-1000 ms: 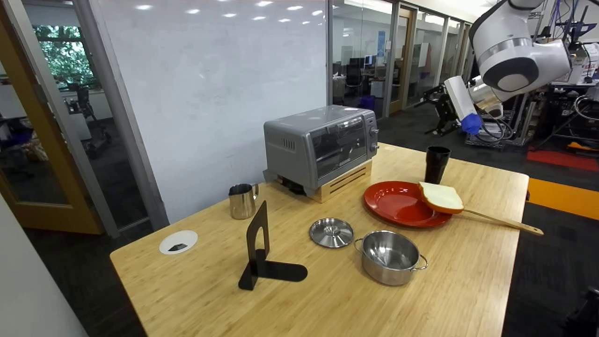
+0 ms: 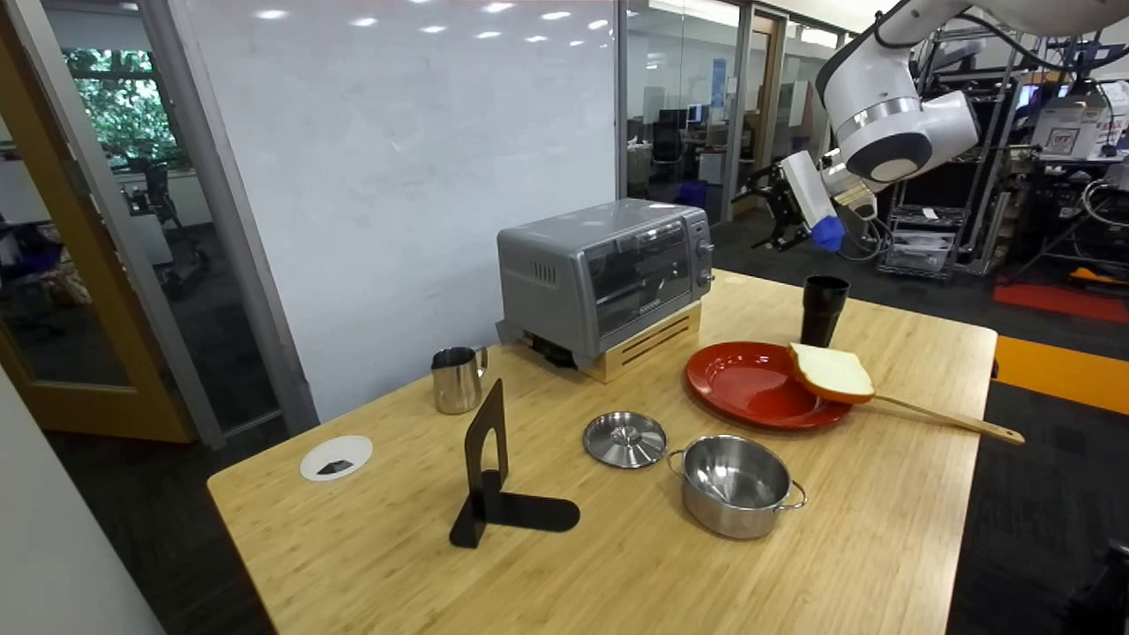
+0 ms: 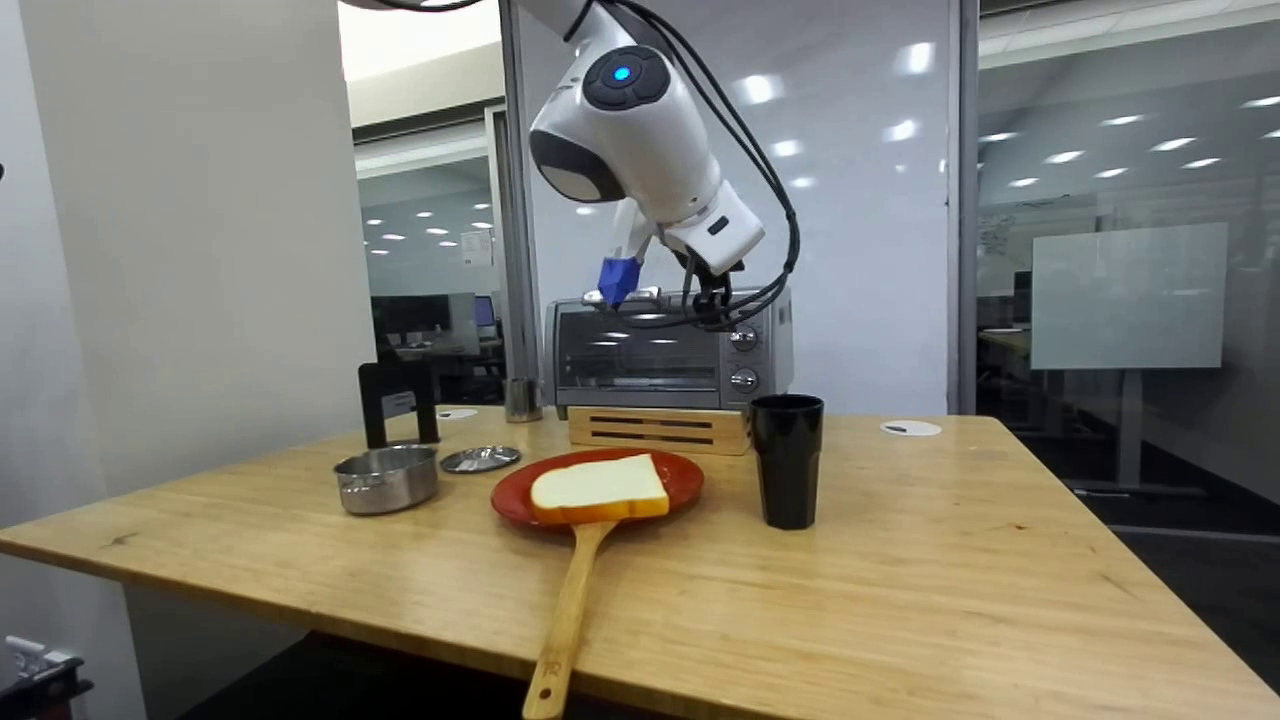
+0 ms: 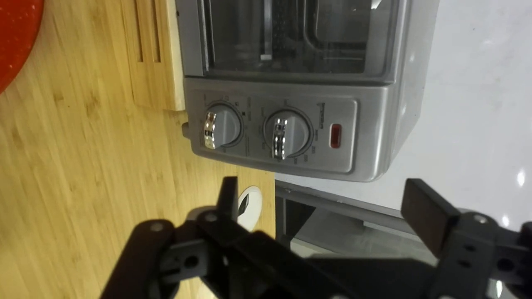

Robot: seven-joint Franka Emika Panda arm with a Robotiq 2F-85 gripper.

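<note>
In the wrist view my gripper is open, its two dark fingers wide apart with nothing between them. Ahead of it is the grey toaster oven (image 4: 289, 82), its door shut. Two knobs show on its control panel: one knob (image 4: 222, 126) near the wooden stand and another knob (image 4: 287, 133) in the middle, beside a red indicator (image 4: 335, 135). From outside, my gripper (image 2: 770, 219) hangs in the air to the right of the oven (image 2: 603, 270), clear of it.
A red plate (image 2: 741, 386) bears a bread slice (image 2: 833, 372) resting on a wooden-handled utensil (image 2: 953, 422). The black cup (image 2: 823, 309) stands behind. A pot (image 2: 736, 487), lid (image 2: 624, 439), metal pitcher (image 2: 456, 383) and black bookend (image 2: 488, 476) occupy the left and front.
My arm and gripper have moved left in exterior view 1, closer to the oven, and slightly lower. The objects on the table have not moved.
</note>
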